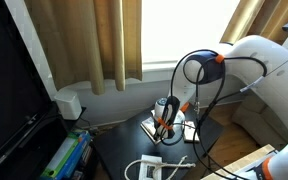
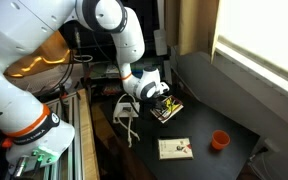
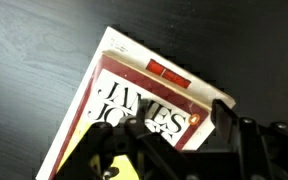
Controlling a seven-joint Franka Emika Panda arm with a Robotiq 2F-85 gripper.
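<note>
A book lettered JAMES, with a dark red border and some yellow, fills the middle of the wrist view. It lies on a white item with a red label (image 3: 168, 72), whose edges stick out around it. In exterior view 2 the book (image 2: 168, 109) is flat on the dark table, partly hidden by the arm. My gripper is low over the book, its dark fingers apart. The right finger (image 3: 222, 112) is at the book's right corner. Whether either finger touches the book cannot be made out.
A red cup (image 2: 220, 140) and a pale flat card (image 2: 175, 148) stand apart from the book on the table. A white cord (image 2: 134, 125) lies near the arm. A dark TV screen lines the left edge in exterior view 1.
</note>
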